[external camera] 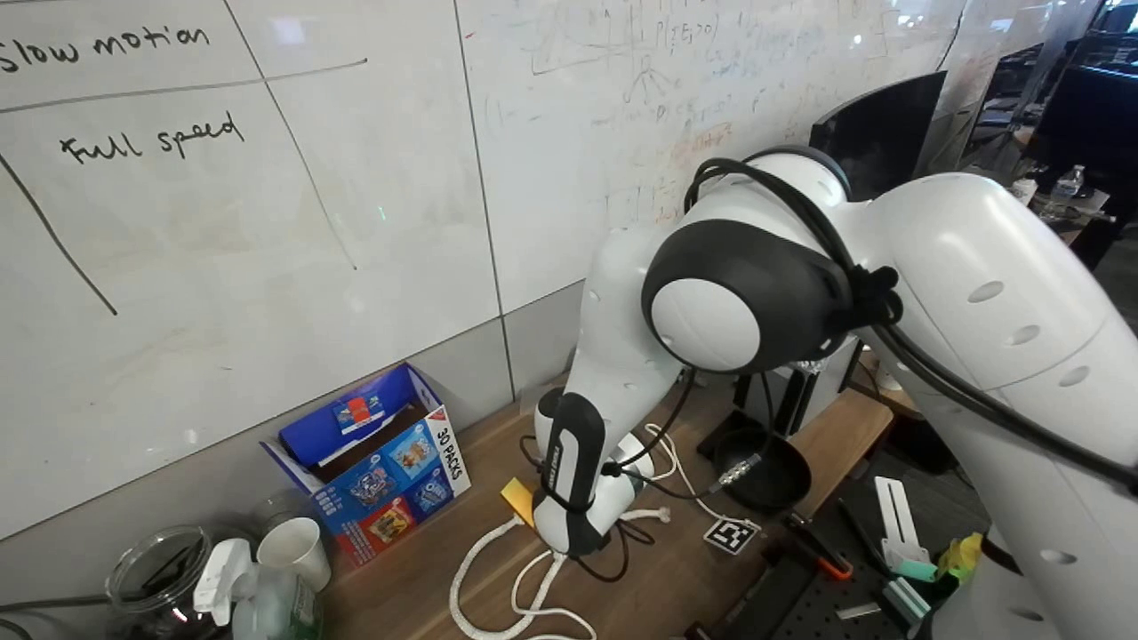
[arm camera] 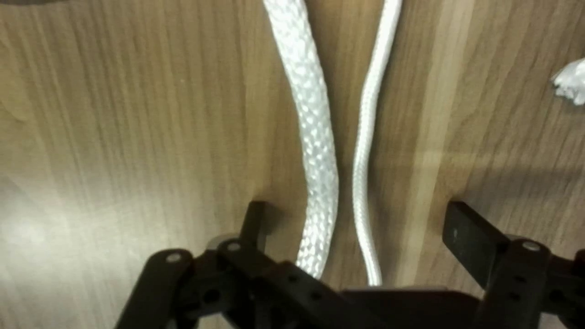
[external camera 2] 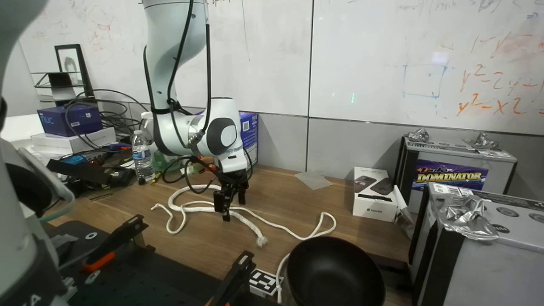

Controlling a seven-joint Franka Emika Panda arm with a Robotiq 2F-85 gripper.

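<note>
Two white ropes lie on the wooden table: a thick braided rope (arm camera: 313, 131) and a thinner cord (arm camera: 364, 148). In the wrist view both run between the fingers of my gripper, which stands open and low over the table. The thick rope lies nearer the left finger; the right finger is well apart from the thin cord. From the second exterior view, my gripper (external camera 2: 232, 201) points down over the ropes. The thick rope's frayed end (external camera 2: 261, 240) lies on the table in front of it. In the first exterior view the arm hides the fingers.
A black bowl (external camera 2: 334, 273) and a printed marker (external camera 2: 265, 282) are at the front. A blue snack box (external camera: 389, 485) stands by the whiteboard. A white phone box (external camera 2: 375, 194) and silver cases (external camera 2: 474, 270) lie right, with a flat grey sheet on the table to the left of the box.
</note>
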